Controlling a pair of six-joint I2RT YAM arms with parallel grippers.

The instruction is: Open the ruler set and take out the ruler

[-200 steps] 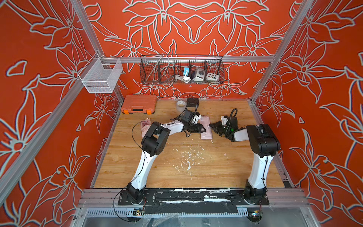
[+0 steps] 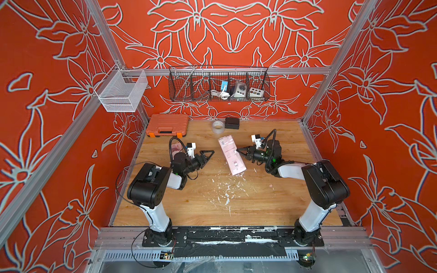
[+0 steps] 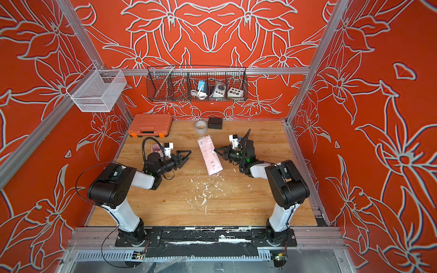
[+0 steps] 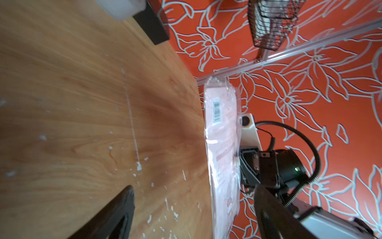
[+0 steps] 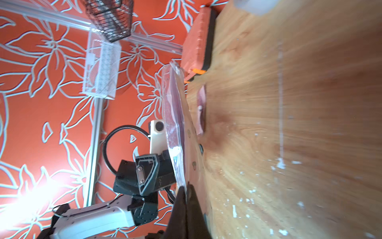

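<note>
A pink ruler set (image 2: 232,157) in a clear sleeve is in the middle of the workspace, tilted up off the table, its barcode end (image 4: 216,109) away from the arm bases. My right gripper is shut on the sleeve's right edge, about midway along its length. To the left of the set, my left gripper (image 2: 212,153) stands open, with a clear gap to the sleeve and nothing between its fingers. A second pink piece (image 5: 201,109) lies on the table at the left, largely hidden behind the left arm in the top views. Whether the sleeve is open cannot be made out.
An orange case (image 2: 167,124) sits at the back left. A clear tape roll (image 2: 218,127) and a black box (image 2: 232,122) stand behind the set. White scraps (image 2: 227,191) litter the otherwise clear front of the table (image 2: 268,204).
The set has moved left and risen. My left gripper has drawn back leftward, away from the set.
</note>
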